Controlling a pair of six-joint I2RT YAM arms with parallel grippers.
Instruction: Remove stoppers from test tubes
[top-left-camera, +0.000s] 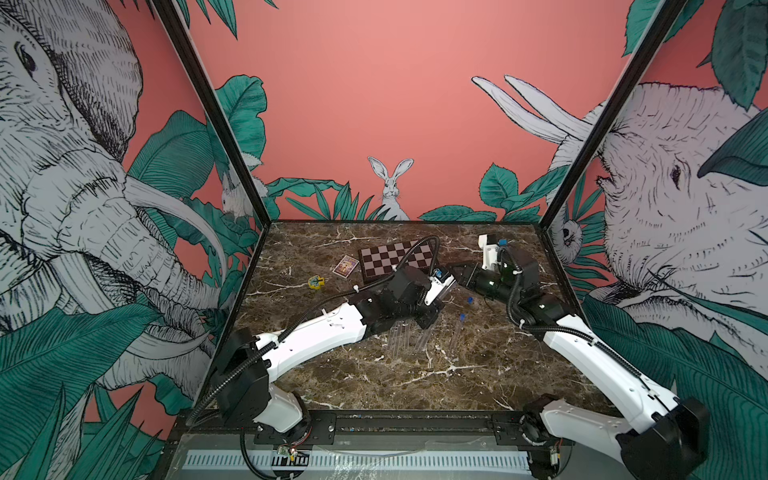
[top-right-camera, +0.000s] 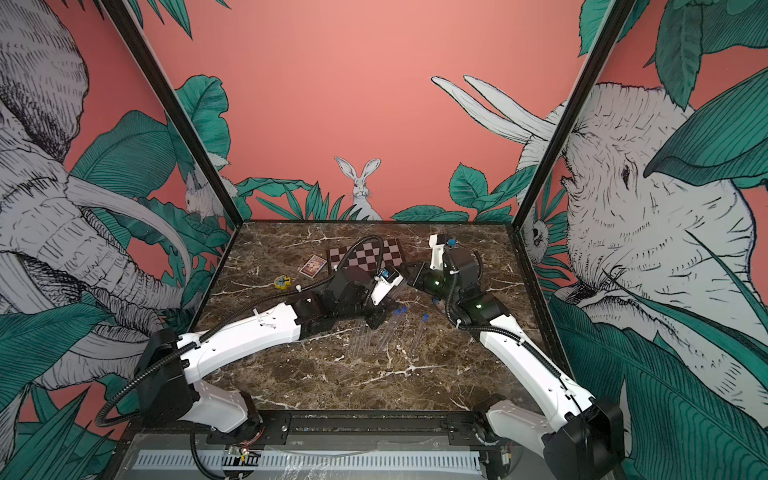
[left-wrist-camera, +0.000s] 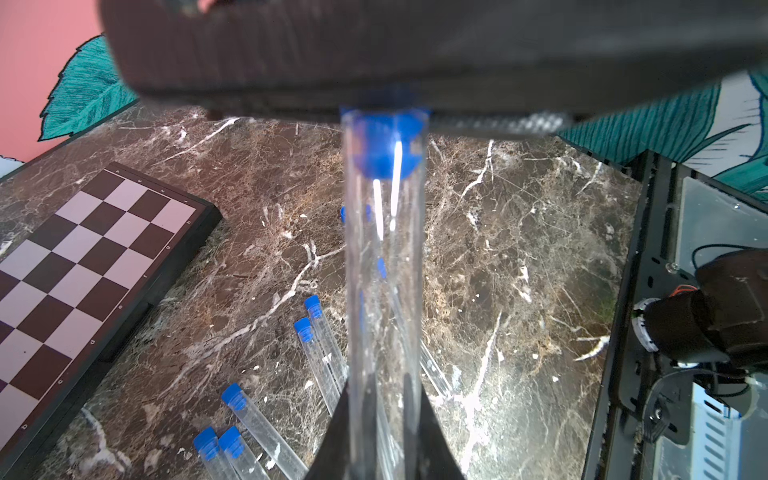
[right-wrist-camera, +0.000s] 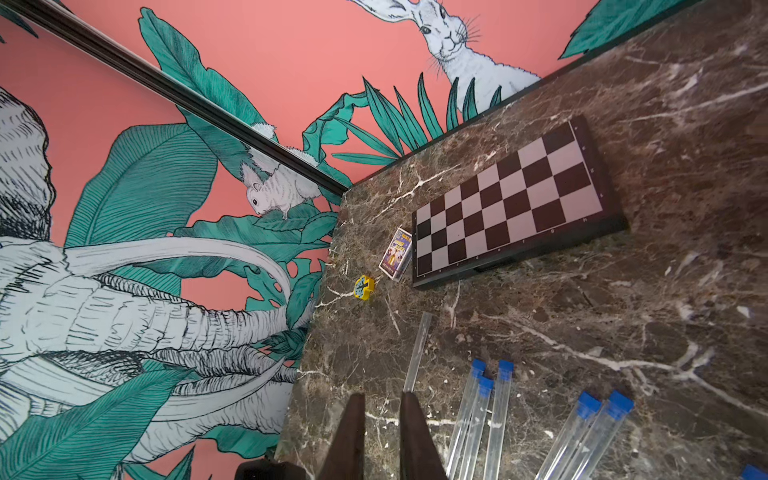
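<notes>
In the left wrist view, an upright test tube (left-wrist-camera: 382, 288) stands large in the foreground, my left gripper shut on it. Its blue stopper (left-wrist-camera: 388, 148) sits at the top, partly behind a dark gripper body (left-wrist-camera: 432, 56) crossing above. In the top left view my left gripper (top-left-camera: 432, 308) and right gripper (top-left-camera: 464, 272) are close together over mid-table. In the right wrist view the right gripper shows two fingertips apart, nothing seen between them. More tubes with blue stoppers (right-wrist-camera: 504, 368) lie on the table; one tube (right-wrist-camera: 417, 352) shows no blue stopper.
A chessboard (right-wrist-camera: 512, 200) lies at the back, with a card box (right-wrist-camera: 396, 254) and a small yellow object (right-wrist-camera: 364, 288) to its left. The marble table (top-left-camera: 304, 368) is clear at the front left.
</notes>
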